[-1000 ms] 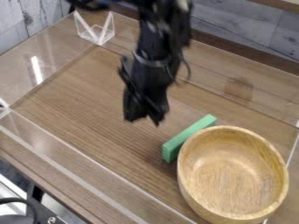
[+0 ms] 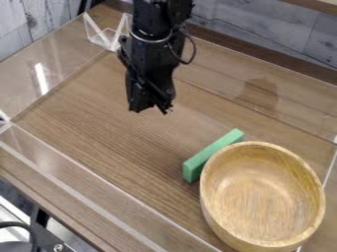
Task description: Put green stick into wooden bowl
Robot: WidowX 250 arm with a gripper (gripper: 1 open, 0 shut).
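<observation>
The green stick (image 2: 211, 155) lies on the table against the upper left side of the wooden bowl (image 2: 228, 220), its far end angled up and right. The bowl sits at the lower right, and its inside looks empty. My black gripper (image 2: 150, 104) is above the table, up and left of the stick and well apart from it. Its fingers point down toward the front; the dark shapes overlap, so their spacing is unclear. I see nothing held in them.
A clear plastic object (image 2: 105, 34) stands at the back left, close to the arm. The wooden tabletop (image 2: 112, 162) is bare in the middle and left. Dark cables (image 2: 30, 228) lie off the near left edge.
The arm has drawn back, up and to the left in the view, away from the stick and bowl. The stick and bowl have stayed in place.
</observation>
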